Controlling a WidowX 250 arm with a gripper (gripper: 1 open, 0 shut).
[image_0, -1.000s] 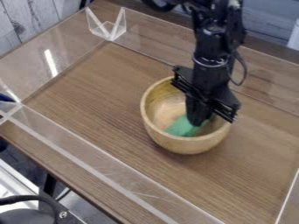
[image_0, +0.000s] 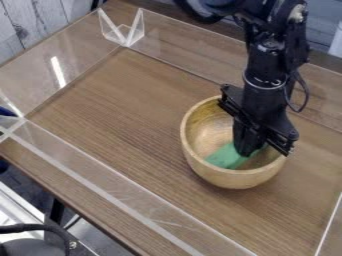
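A wide tan bowl (image_0: 211, 170) sits on the wooden table at the right of centre, with a green object (image_0: 230, 156) lying inside it. My black gripper (image_0: 249, 140) reaches down into the bowl over the green object, its tips at that object's right end. Whether anything is between the fingers is hidden; the gripper looks shut.
The table (image_0: 107, 120) is mostly bare to the left of the bowl. Clear plastic panels stand along its edges. A black cable lies at the bottom left, and a wall stands at the back.
The bowl and my gripper have moved to the right over the last second, with the green object still in the bowl.
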